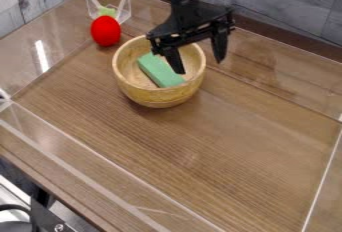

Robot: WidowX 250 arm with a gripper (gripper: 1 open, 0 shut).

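My black gripper [190,42] hangs at the top centre over the back rim of a round yellow bowl [131,90], its fingers apart. A pale green block [160,69] lies tilted inside the bowl, just below the gripper. Whether the fingertips touch the bowl or block I cannot tell.
A red rounded object [104,32] stands behind the bowl at the left, by a pale wire-like item [107,6]. The wooden table [241,156] is clear at the front and right. A black cable lies at the lower left edge.
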